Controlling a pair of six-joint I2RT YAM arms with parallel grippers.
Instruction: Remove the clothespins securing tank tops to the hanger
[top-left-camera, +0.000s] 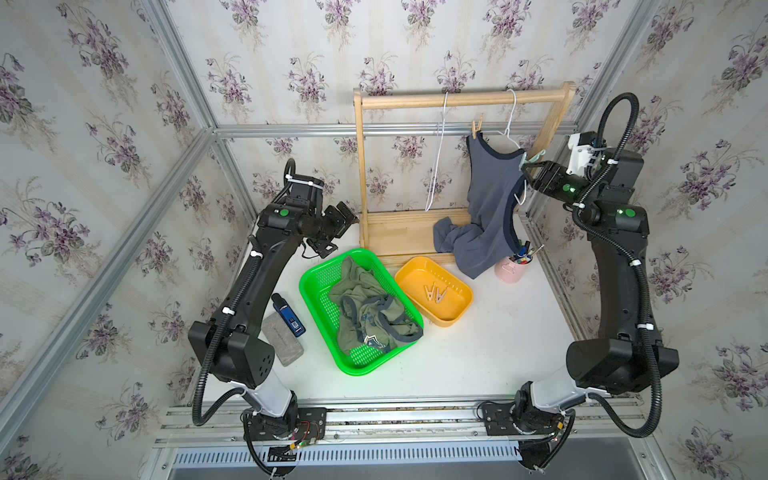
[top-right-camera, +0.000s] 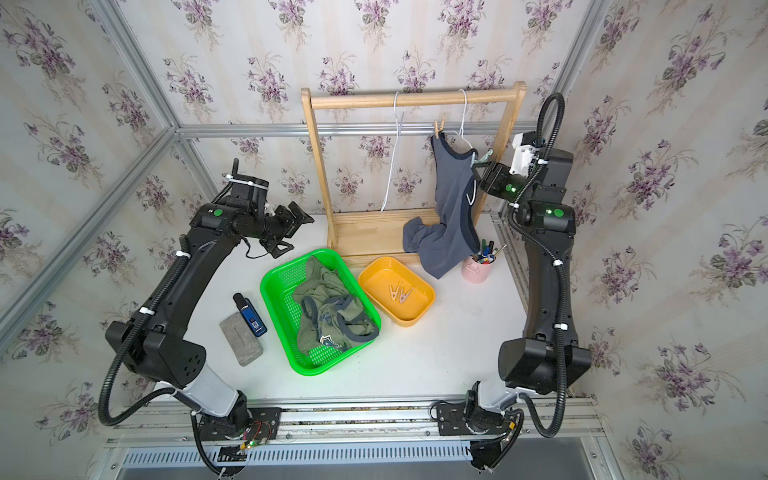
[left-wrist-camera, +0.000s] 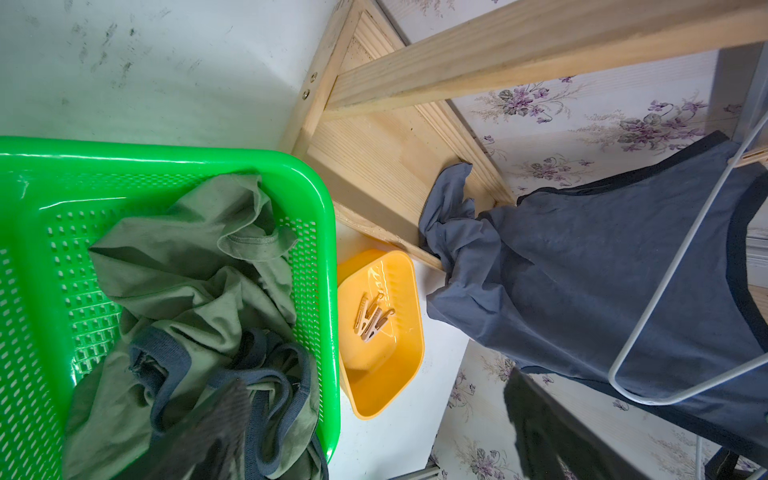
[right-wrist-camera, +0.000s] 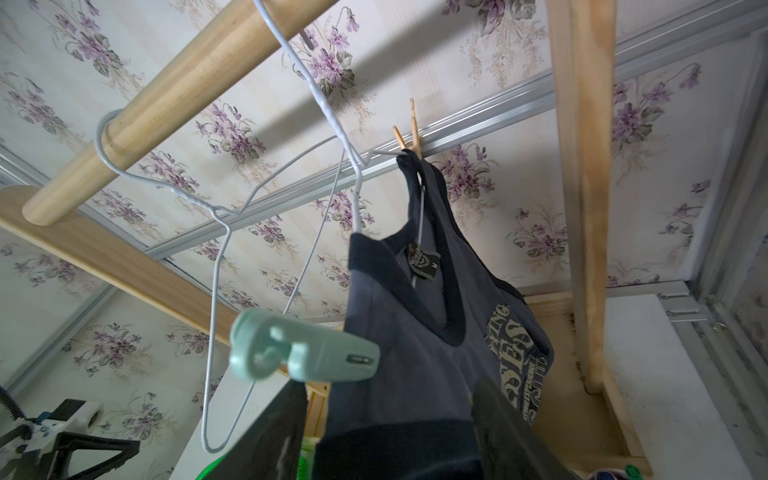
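Note:
A dark grey tank top hangs on a white wire hanger at the rack's right, its lower part on the wooden base. A wooden clothespin sits at its left shoulder. A mint clothespin is at its right side, by my right gripper; in the right wrist view it lies just before the fingers, which are apart, and I cannot tell that they hold it. My left gripper is open and empty over the left side of the table.
A green basket holds an olive garment. An orange tray holds several clothespins. A pink pen cup stands right. A second hanger hangs empty. The front right of the table is clear.

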